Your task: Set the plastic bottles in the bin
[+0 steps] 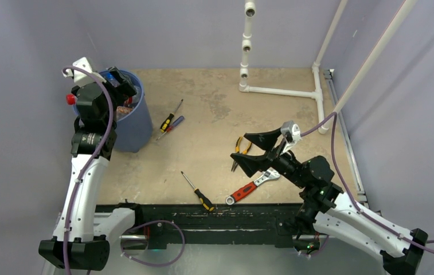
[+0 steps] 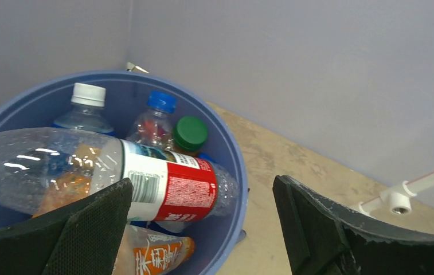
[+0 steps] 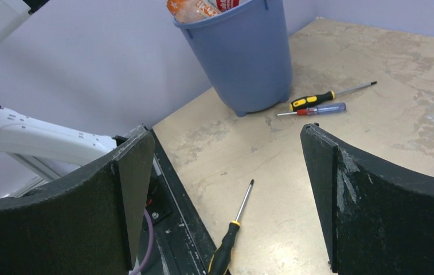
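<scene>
The blue bin (image 1: 131, 134) at the back left is full of plastic bottles. In the left wrist view a large clear bottle with a red and white label (image 2: 183, 192) lies across the top, among capped bottles (image 2: 154, 123) and an orange-labelled one (image 2: 157, 258). My left gripper (image 1: 111, 83) is over the bin, open, fingers at that large bottle's near side. My right gripper (image 1: 251, 146) hangs open above the table's right part, nothing between its fingers. The bin (image 3: 237, 63) also shows in the right wrist view.
Screwdrivers (image 1: 168, 123) lie right of the bin, another (image 1: 200, 195) near the front edge. Pliers (image 1: 239, 146) and a red-handled wrench (image 1: 243, 192) lie under my right gripper. A white pipe frame (image 1: 283, 91) stands at the back right. The table's middle is clear.
</scene>
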